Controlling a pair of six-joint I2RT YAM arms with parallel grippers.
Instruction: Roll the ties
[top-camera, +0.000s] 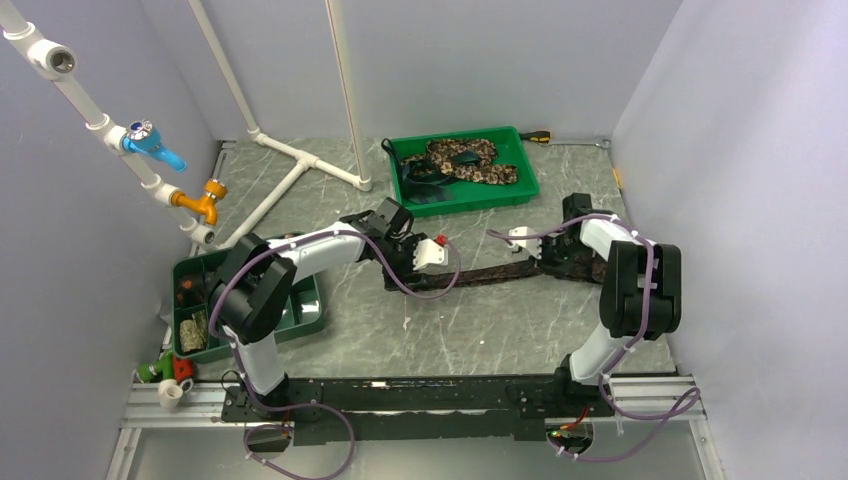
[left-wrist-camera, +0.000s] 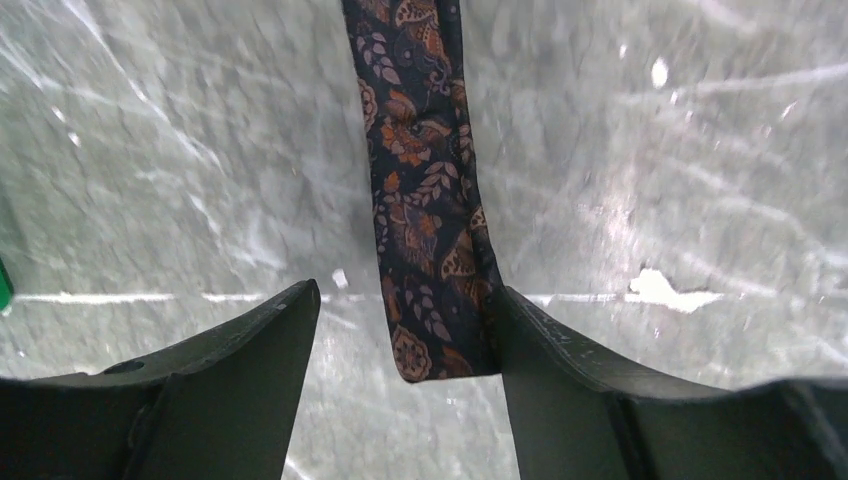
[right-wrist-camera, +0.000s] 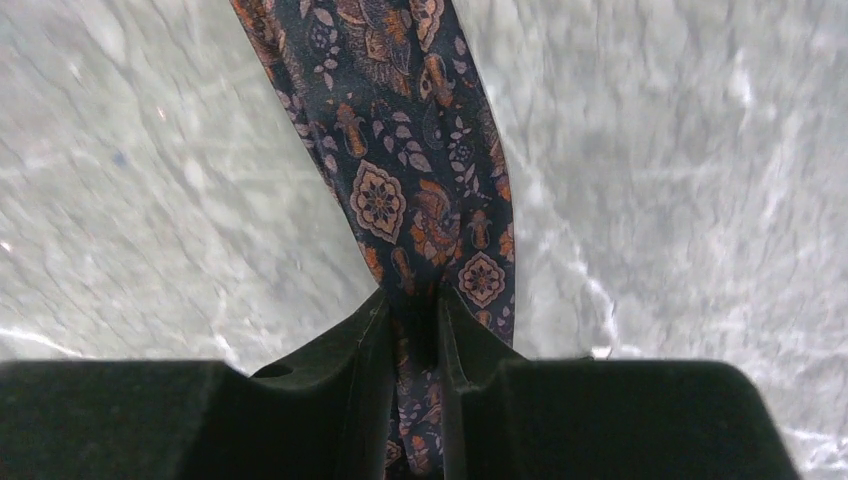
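A dark paisley tie (top-camera: 470, 276) lies stretched left to right across the grey table. At its left end my left gripper (top-camera: 410, 275) is low; in the left wrist view the tie's end (left-wrist-camera: 430, 250) lies by the right finger (left-wrist-camera: 530, 340), while the left finger stands apart on bare table, so whether it grips is hard to tell. My right gripper is shut on the tie (right-wrist-camera: 400, 190) farther along. In the top view the tie's wider right part (top-camera: 590, 270) is bunched and partly hidden by the right arm.
A green tray (top-camera: 420, 205) with more ties stands at the back. A divided dark-green bin (top-camera: 310, 312) sits at the left under my left arm, beside pipes and taps. The front middle of the table (top-camera: 450, 340) is clear.
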